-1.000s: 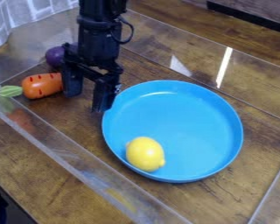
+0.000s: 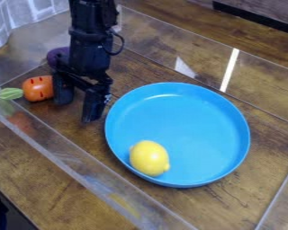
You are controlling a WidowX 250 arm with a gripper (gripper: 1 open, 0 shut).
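Note:
My black gripper [image 2: 76, 93] hangs from the top left over the wooden table, its two fingers spread open low beside an orange carrot [image 2: 37, 88] with green leaves at the left. The gripper partly covers the carrot's right end; whether it touches it is unclear. A purple vegetable [image 2: 58, 57] is partly hidden behind the arm. A yellow lemon [image 2: 149, 158] rests in a blue plate [image 2: 207, 121] to the right.
Clear plastic walls border the table [image 2: 207, 49] at the left. Bare wood lies behind the plate and in front of the carrot.
The gripper has shifted slightly left and down toward the carrot. The plate, lemon and carrot look about the same.

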